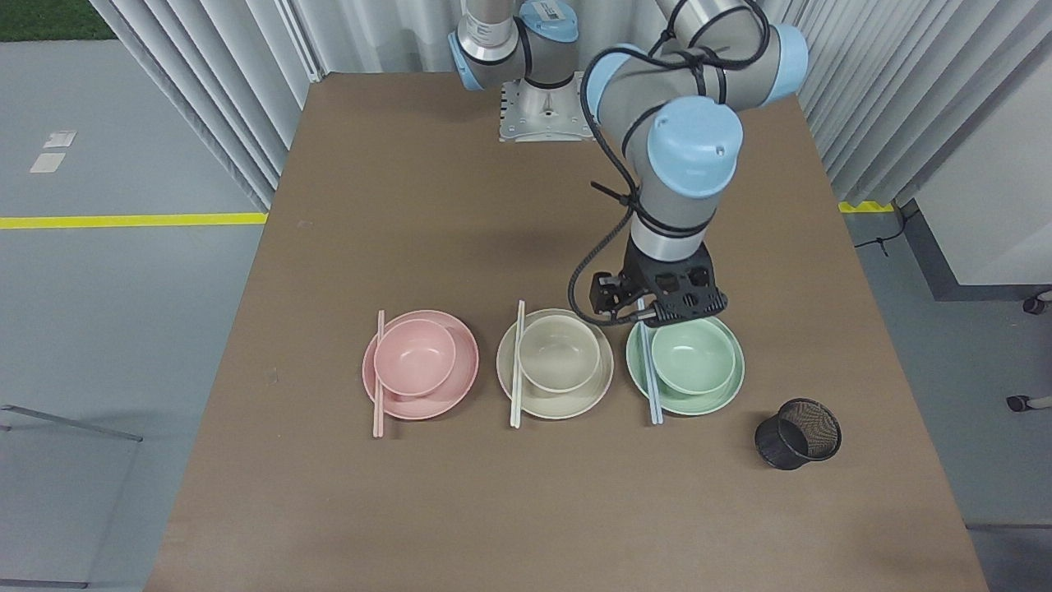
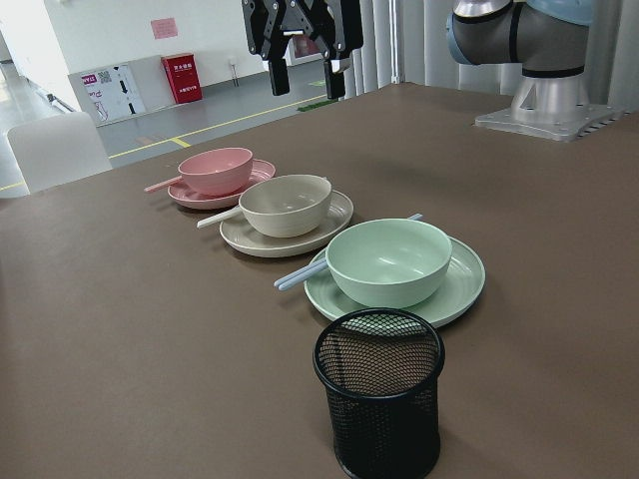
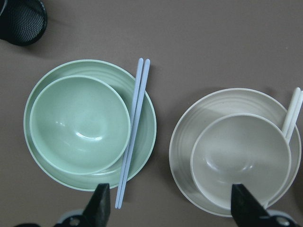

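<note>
My gripper (image 2: 306,80) is open and empty, hanging above the place settings, near the blue chopsticks (image 3: 132,132) on the green plate (image 3: 142,156) beside the green bowl (image 3: 78,125). The beige plate (image 3: 184,127) holds a beige bowl (image 3: 236,156) and white chopsticks (image 3: 292,111). At left in the front view, a pink bowl (image 1: 414,355) sits on a pink plate (image 1: 449,390) with pink chopsticks (image 1: 379,409) along its left side.
A black mesh cup (image 1: 796,434) stands to the right of and in front of the green setting. The table's back and front areas (image 1: 552,513) are clear.
</note>
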